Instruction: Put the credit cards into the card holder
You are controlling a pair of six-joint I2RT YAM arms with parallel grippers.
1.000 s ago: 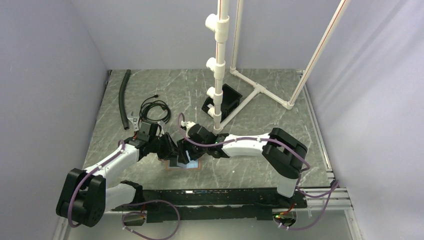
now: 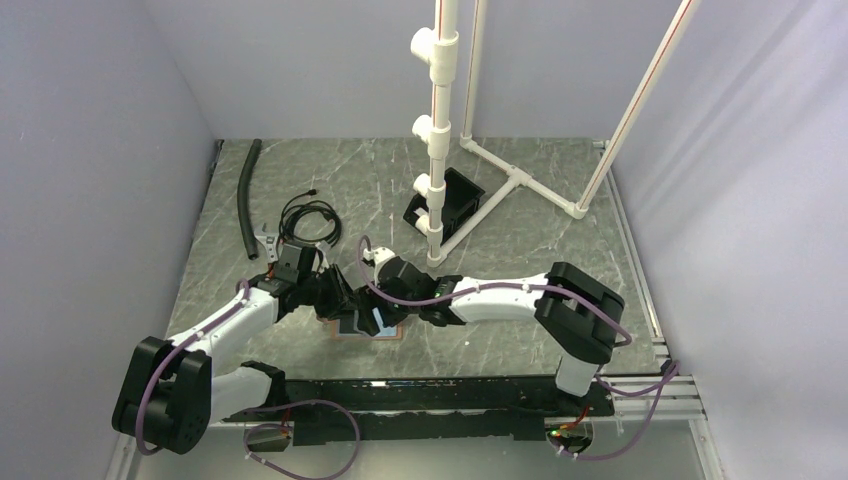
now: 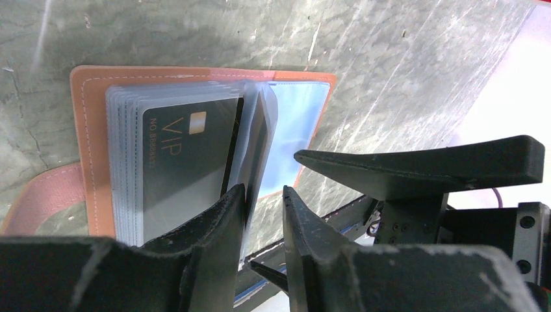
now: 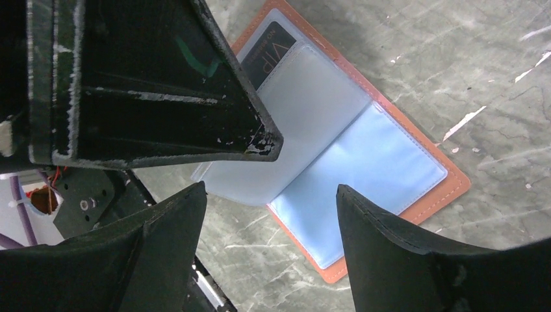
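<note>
The card holder (image 3: pixel 94 143) lies open on the table, tan with clear sleeves. Dark VIP cards (image 3: pixel 179 162) show in its left sleeves; its blue right side (image 4: pixel 364 169) looks empty. My left gripper is part open at a raised clear sleeve, its left finger against that sleeve; whether it grips it I cannot tell. My right gripper stands open above the holder's blue side, with nothing seen between its fingers.
A black box (image 2: pixel 456 190) sits behind white pipe frames (image 2: pixel 500 205). A coiled cable (image 2: pixel 310 225), a black tube (image 2: pixel 246 200) and a grey wrench lie at back left. The front right of the table is clear.
In the top view my right gripper has shifted slightly over the holder, lately toward the front. My left arm looks nearly still.
</note>
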